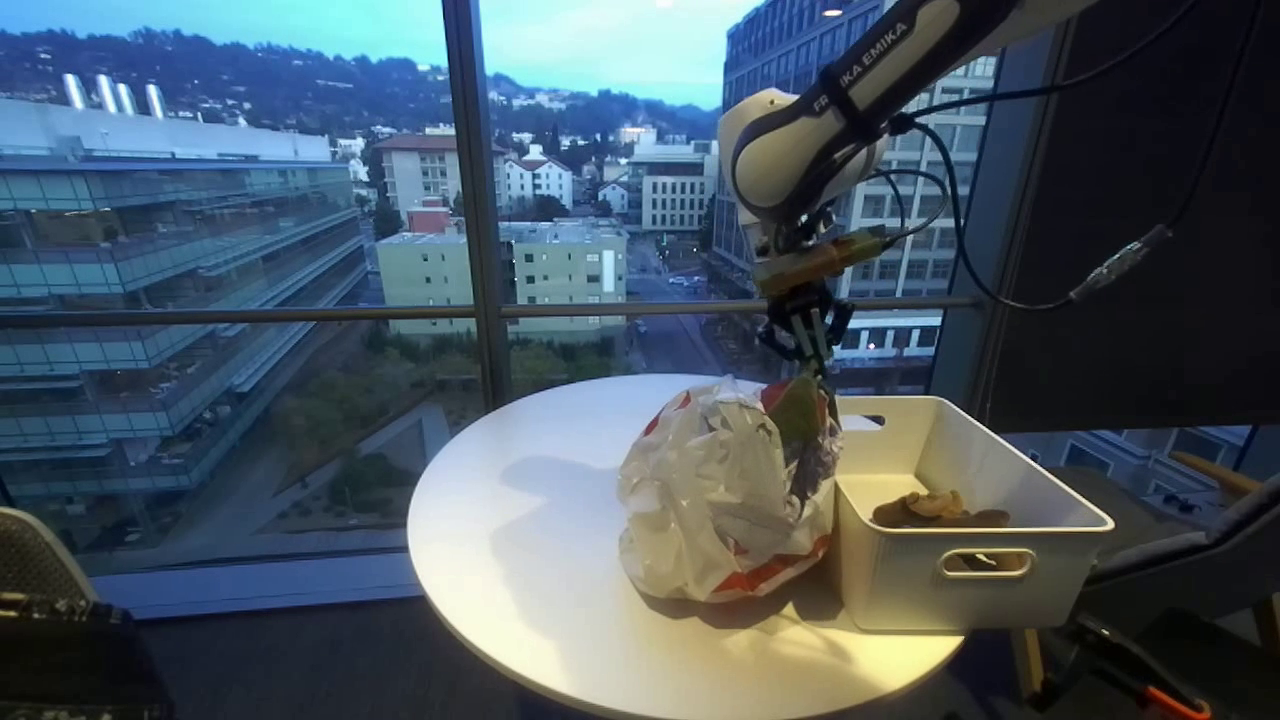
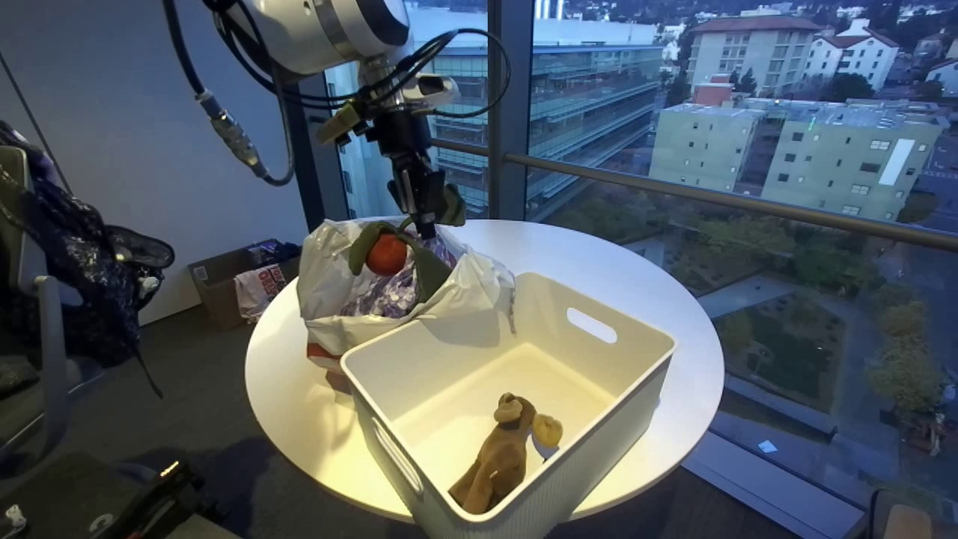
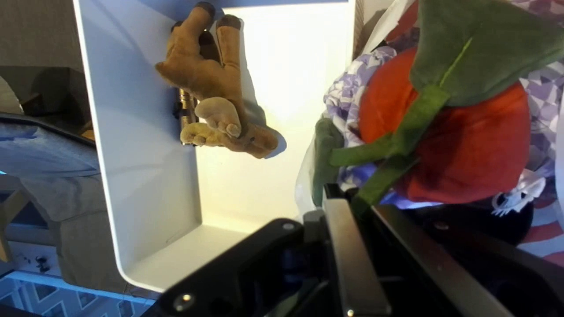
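Observation:
A red plush (image 3: 476,142) with green felt stems and a green leaf (image 3: 465,53) shows at the right of the wrist view. My gripper is shut on one of its green stems. In exterior view 2 the red round part (image 2: 387,255) is at the mouth of a white plastic bag (image 2: 328,332), with my gripper (image 2: 427,224) just above. Purple-and-white patterned cloth (image 3: 365,79) lies around the plush inside the bag. From exterior view 1, the bag (image 1: 708,516) hides most of the plush below my gripper (image 1: 816,360).
A white bin (image 1: 960,576) stands right beside the bag on the round white table (image 1: 516,480). In it lie a brown plush animal (image 3: 217,79) and a brass-coloured object (image 3: 186,108), partly under the animal. The table's window side is clear.

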